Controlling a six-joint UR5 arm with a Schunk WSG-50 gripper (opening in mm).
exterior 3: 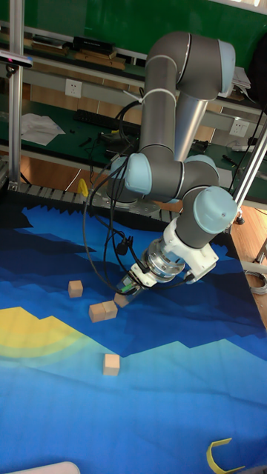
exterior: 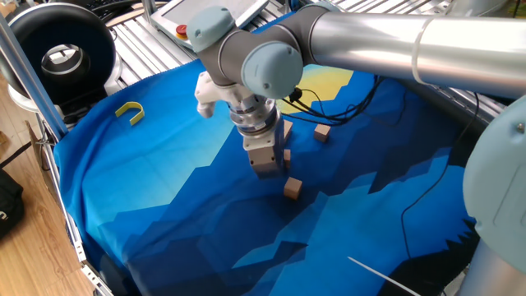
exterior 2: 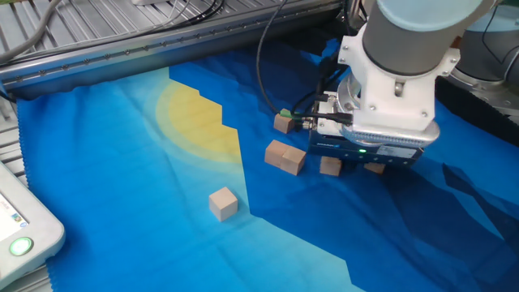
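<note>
Several small wooden cubes lie on the blue patterned cloth. In exterior view 2, two of them form a touching pair (exterior 2: 285,157), and a paler cube (exterior 2: 223,204) sits apart towards the front. My gripper (exterior: 267,171) points down, low among the cubes, with one cube (exterior: 292,188) just beside it. Two cubes, a nearer one (exterior 2: 330,166) and a farther one (exterior 2: 375,168), are partly covered by the gripper body in exterior view 2. In exterior view 3 a cube (exterior 3: 121,300) shows at the gripper's tip. The fingers are hidden, so their opening and any hold cannot be told.
A further cube (exterior 2: 283,122) lies by the hanging cables. A yellow curved piece (exterior: 130,112) rests near the cloth's edge. The tablet (exterior 2: 24,235) stands at the side. Broad stretches of the cloth (exterior: 189,247) are bare.
</note>
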